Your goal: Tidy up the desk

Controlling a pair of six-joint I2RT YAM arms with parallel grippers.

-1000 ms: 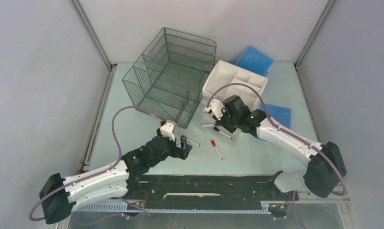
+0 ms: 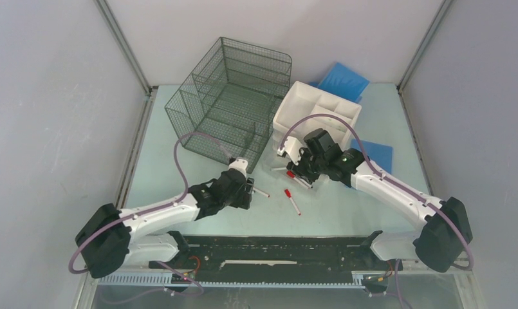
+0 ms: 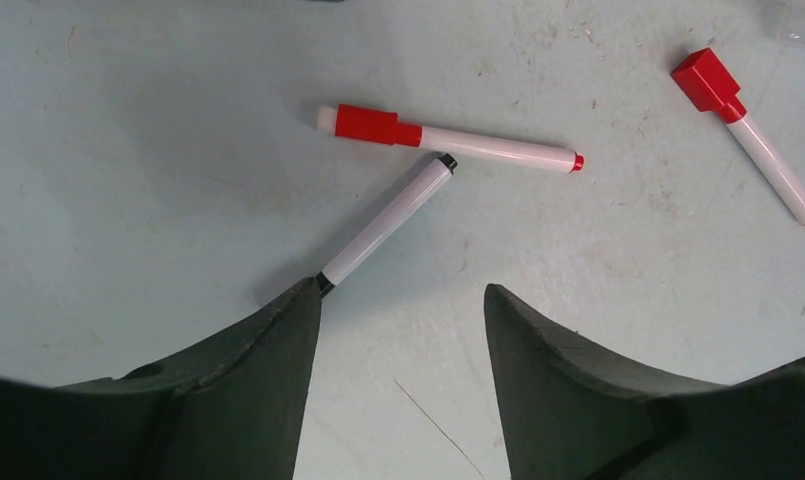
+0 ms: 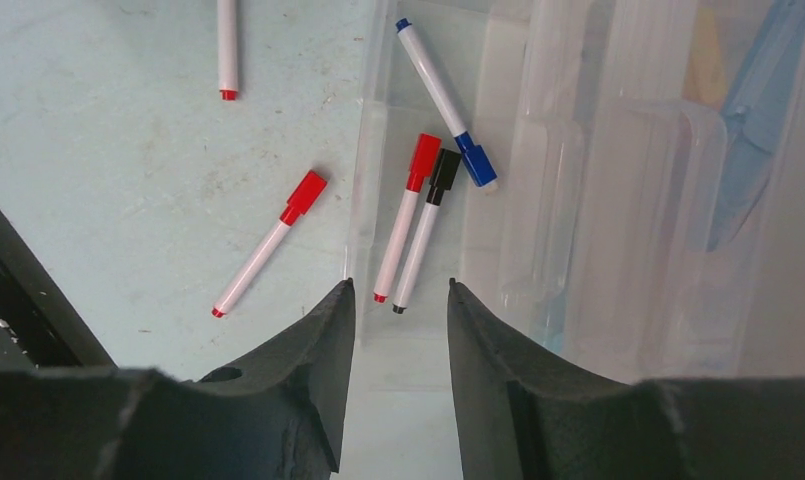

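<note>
My left gripper is part open above the desk, nothing between its fingers, over a black-ended marker [image 3: 386, 222] and a red-capped marker [image 3: 496, 147]; another red marker [image 3: 771, 167] lies to their right. My right gripper is open over a clear tray [image 4: 375, 60] holding a red marker [image 4: 396, 240], a black marker [image 4: 415, 255] and a blue marker [image 4: 433, 75]. A red marker [image 4: 253, 265] lies outside it on the desk.
A wire mesh rack [image 2: 198, 96] stands at back left, a white organizer [image 2: 298, 96] at back centre, blue folders [image 2: 343, 80] behind and right of it. The desk's left is clear; its front edge is dark.
My left arm has moved up and toward the back. My right gripper has shifted slightly, and a red-capped marker now shows beside the others in the clear tray.
</note>
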